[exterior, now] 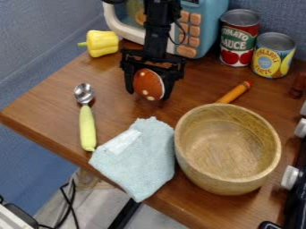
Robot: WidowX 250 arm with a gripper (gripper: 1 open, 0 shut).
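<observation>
My black gripper (149,82) hangs over the middle of the wooden table, its fingers either side of an orange-red round object (148,83) with a white mark. Whether the fingers press on it is hard to tell. Nearer the front, a wooden bowl (227,154) sits at the right, beside a folded light-blue cloth (131,161). An ice-cream scoop (88,125) with a pale green handle lies to the left.
A tomato sauce can (239,40) and yellow can (273,55) stand at back right, a light-blue appliance (201,27) behind the arm. A yellow pepper (100,43) and an orange stick (233,93) lie nearby. The left table area is fairly clear.
</observation>
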